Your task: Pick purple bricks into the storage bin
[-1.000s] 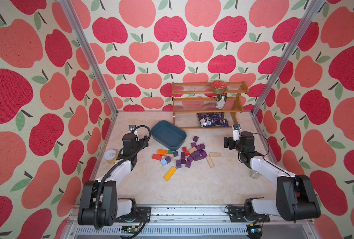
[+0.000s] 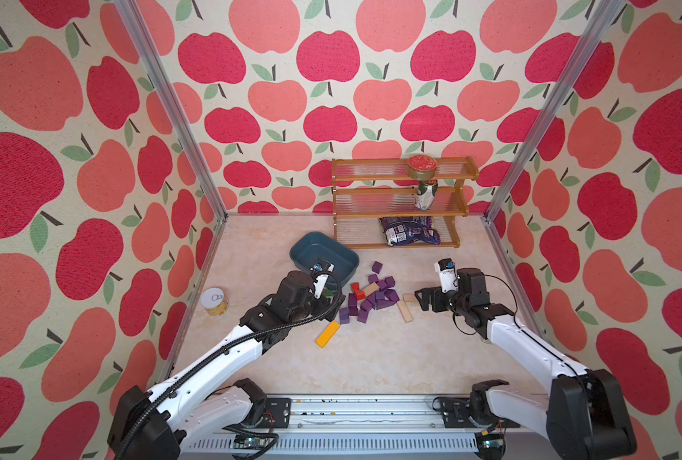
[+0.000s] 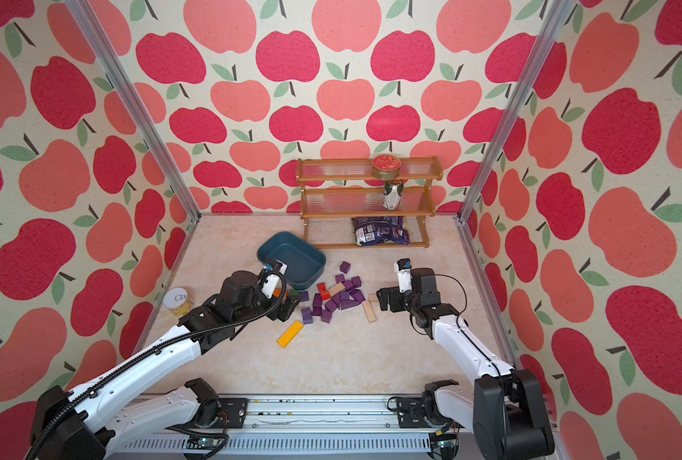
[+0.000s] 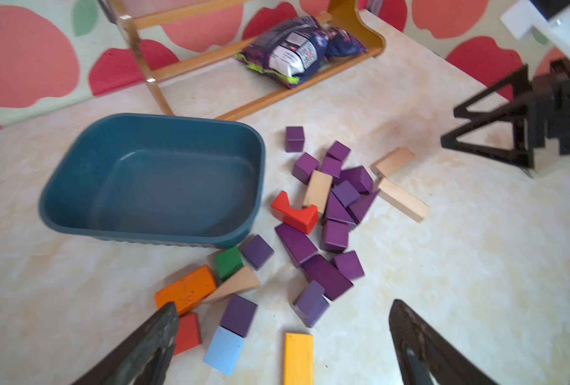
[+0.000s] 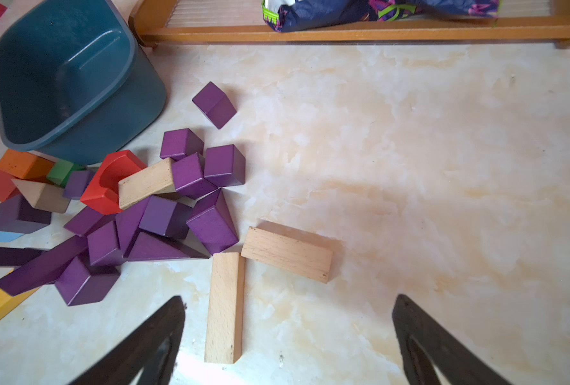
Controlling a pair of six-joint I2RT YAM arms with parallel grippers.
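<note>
Purple bricks lie in a loose cluster on the table, among them a cube (image 4: 295,138) set apart behind the rest, a block (image 5: 224,165) and a wedge (image 5: 212,221). The dark teal bin (image 4: 153,240) is behind and to the left of the cluster, its visible floor empty. Above the cluster's left side hovers my left gripper, open and empty, with several purple blocks (image 4: 310,304) showing between its spread fingers. My right gripper is also open and empty, over the table to the right of the bricks.
Other bricks lie around: orange (image 4: 185,290), green (image 4: 229,262), light blue (image 4: 223,350), yellow (image 2: 327,334), red (image 5: 112,181) and plain wood (image 5: 287,253). A wooden shelf (image 2: 398,245) stands behind; a can (image 2: 214,301) is at left. The right front table is clear but for a jar by my right arm.
My left gripper has swung right from beside the bin to over the bricks' left side, covering some of them. The right gripper has shifted left and forward. The bricks look unmoved.
</note>
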